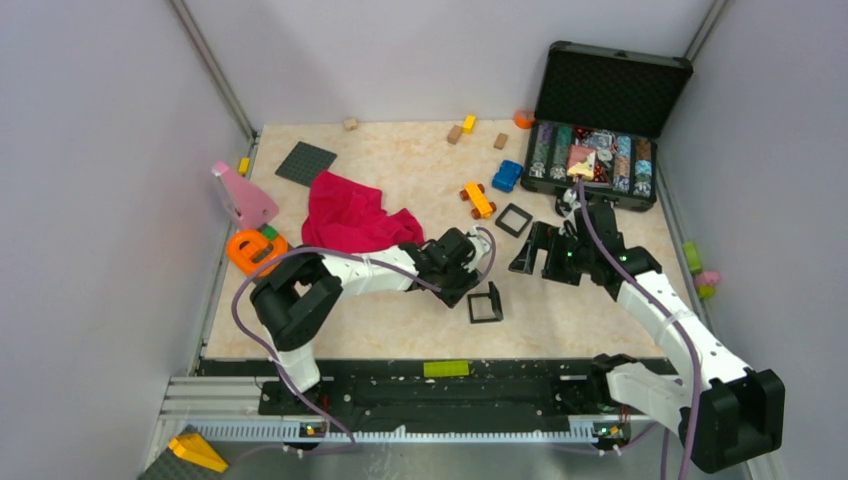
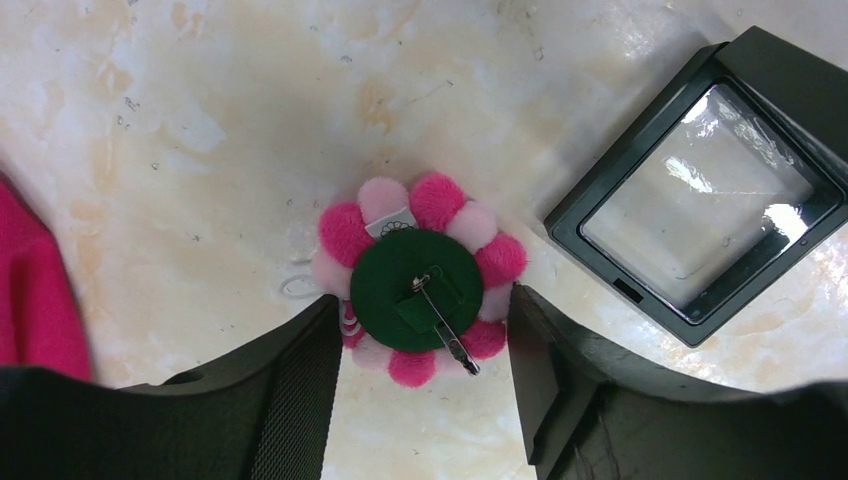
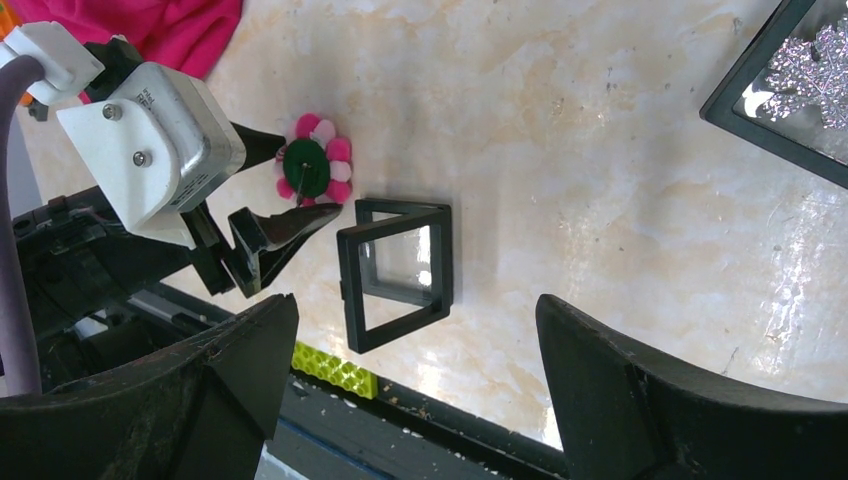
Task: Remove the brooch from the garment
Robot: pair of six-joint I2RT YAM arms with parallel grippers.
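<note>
The flower brooch lies face down on the table, its pink pompon petals round a green felt back with a metal pin. Apart from it, the magenta garment is heaped to the left; an edge shows in the left wrist view. My left gripper is open, one finger on either side of the brooch, close to its petals. From the right wrist view the brooch appears between those same fingers. My right gripper stands open over bare table, holding nothing.
A black hinged frame with a clear pane stands just right of the brooch. Another black frame lies farther back. Toy cars, including a yellow one, and an open case occupy the back right.
</note>
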